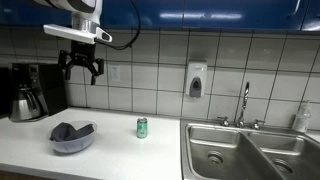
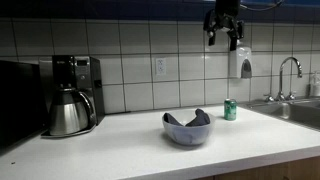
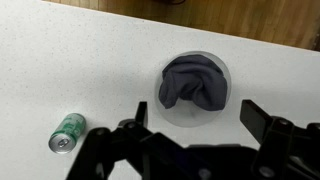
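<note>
A dark grey cloth [image 3: 194,82] lies bunched inside a translucent bowl [image 3: 183,116] on the white counter. In exterior view 1 the bowl [image 1: 74,146] stands at the left, with the cloth [image 1: 68,131] showing above its rim. High over the counter hangs my gripper [image 1: 82,76], fingers pointing down and wide apart, nothing between them. The wrist view looks straight down past the open gripper, with the bowl between and beyond its fingers. A green can [image 1: 142,128] stands upright to the right of the bowl.
A coffee maker [image 2: 73,95] stands against the tiled wall at the left. A double sink [image 1: 236,155] with a faucet [image 1: 243,104] lies at the right; a soap dispenser [image 1: 196,79] hangs above. Between bowl and sink, the counter is bare apart from the can.
</note>
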